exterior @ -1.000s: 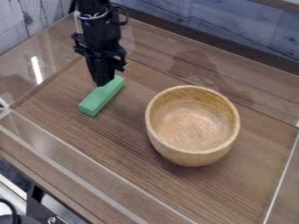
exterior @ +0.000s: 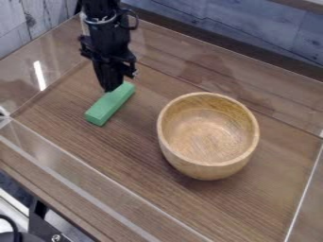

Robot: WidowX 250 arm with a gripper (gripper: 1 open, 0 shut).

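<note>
The black gripper (exterior: 109, 66) hangs at the upper left of the camera view, above the wooden table and just beyond the far end of a green rectangular block (exterior: 110, 103). The block lies flat, angled toward the upper right. Whether the fingers are open or shut is too small to tell. To the right stands an empty tan round bowl (exterior: 207, 154).
The wooden table (exterior: 127, 198) has clear room in front of the block and to the right behind the bowl. Dark cables lie beyond the table's left edge.
The gripper and arm have shifted very slightly. The block and bowl lie where they were.
</note>
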